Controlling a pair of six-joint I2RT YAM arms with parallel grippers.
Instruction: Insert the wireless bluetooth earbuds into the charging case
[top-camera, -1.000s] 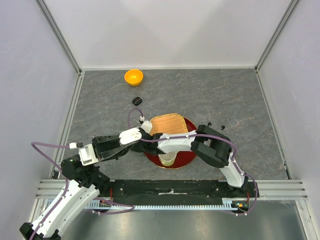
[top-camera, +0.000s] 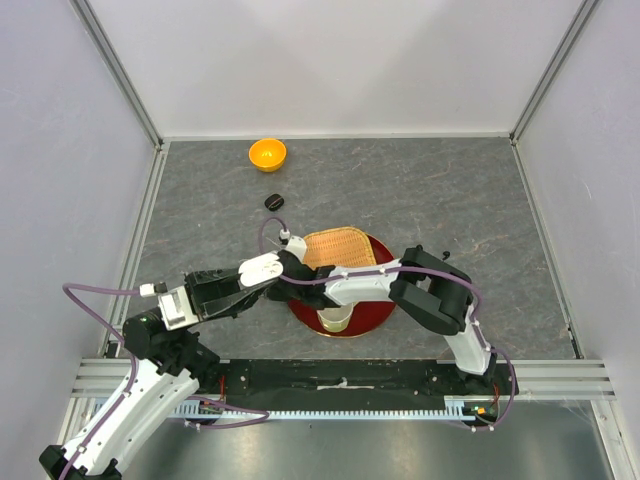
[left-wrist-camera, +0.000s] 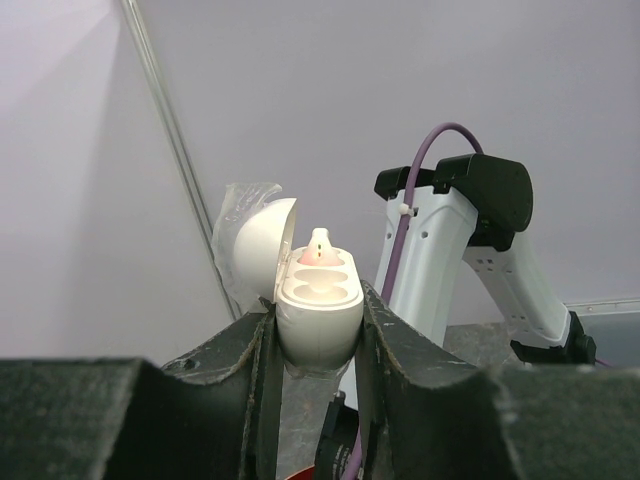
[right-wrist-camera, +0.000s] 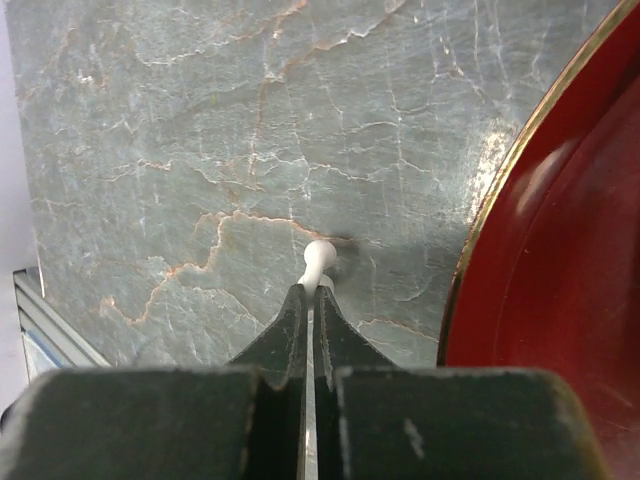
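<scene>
In the left wrist view, my left gripper is shut on the white charging case (left-wrist-camera: 322, 320), whose round lid (left-wrist-camera: 265, 245) stands open to the left. A white pointed piece, apparently an earbud (left-wrist-camera: 320, 248), sticks up at the case's far end; the nearer hollows look empty. Seen from above, the case (top-camera: 261, 269) hangs over the table left of the red plate. The right wrist view has my right gripper shut on the stem of a white earbud (right-wrist-camera: 319, 256), its rounded head pointing away from the fingers. From above, that earbud is hidden.
The red plate (top-camera: 378, 312) carries a woven basket (top-camera: 338, 245) and a pale cup (top-camera: 335, 318), partly under the right arm. A yellow bowl (top-camera: 267, 154) and a small black object (top-camera: 274, 202) sit at the back left. The back right tabletop is mostly clear.
The right arm has shifted slightly rightward in the top view. The left gripper and case have stayed still.
</scene>
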